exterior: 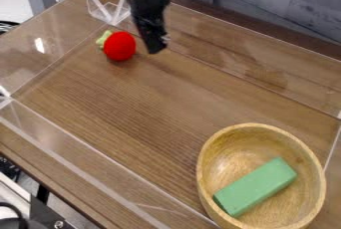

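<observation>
My gripper (pixel 151 42) hangs over the upper middle of the table, shut, with nothing visible between its fingers, just to the right of a red round object (pixel 120 47). A small pale green item (pixel 104 38) lies behind the red one, partly hidden by it.
A tan bowl (pixel 214 153) at the lower right holds a green block (pixel 254 187). A clear crumpled bag (pixel 107 4) is at the back left. The wooden table (pixel 120 123) is open in the middle and right, bounded by a wall behind.
</observation>
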